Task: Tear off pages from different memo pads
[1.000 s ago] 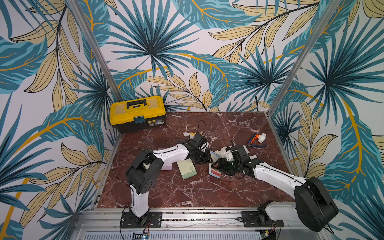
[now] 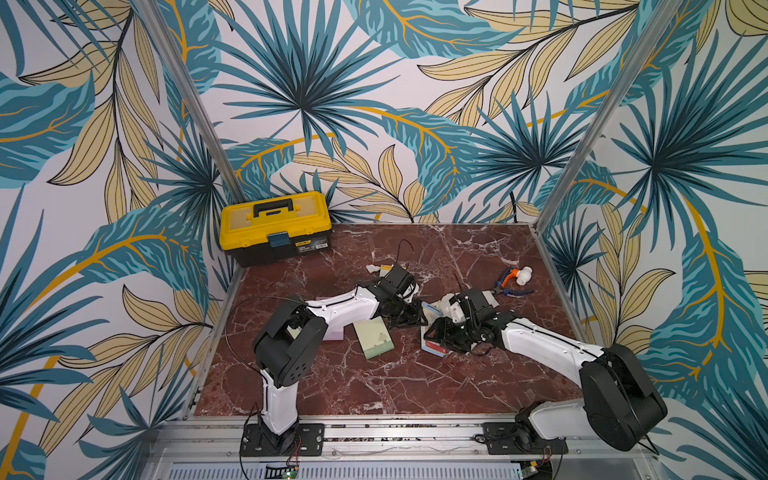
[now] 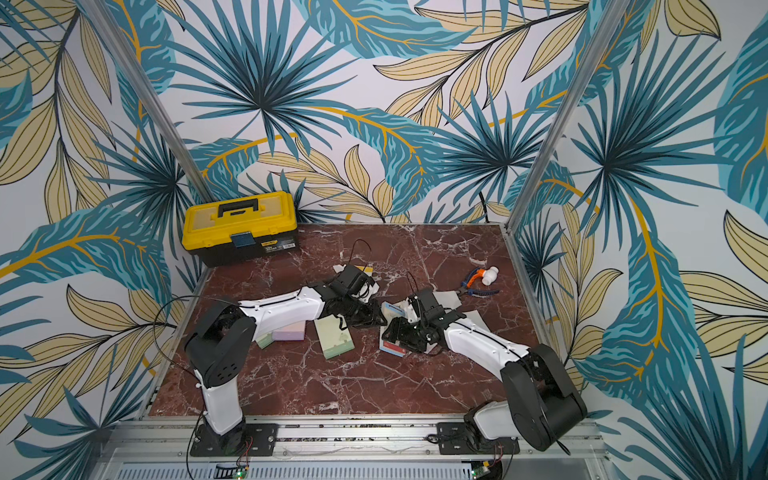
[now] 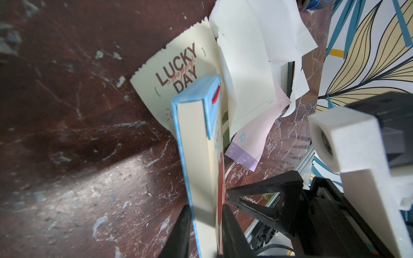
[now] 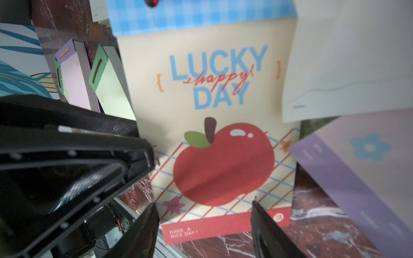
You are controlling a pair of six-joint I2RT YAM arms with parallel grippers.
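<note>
The "Lucky Day" memo pad with a red apple (image 5: 223, 167) and blue checked binding fills the middle of the right wrist view. Edge-on in the left wrist view, the pad (image 4: 198, 142) stands between the fingers of my left gripper, which look closed onto both its faces. Low over the pad's front, my right gripper has its fingers well apart, with no page pinched between them. A dark finger of the left gripper meets the pad's left edge. The right arm partly covers the pad in both top views.
Loose pages (image 4: 245, 64) lie around the pad, including a pink one with a purple strip (image 4: 243, 157). A green pad (image 2: 374, 337) and a purple one (image 3: 289, 331) are to the left. A yellow toolbox (image 2: 276, 220) and pliers (image 2: 508, 284) stand farther back. The front table is clear.
The right arm has shifted slightly, and the pad's lower end has swung a little to the right. The left arm looks still.
</note>
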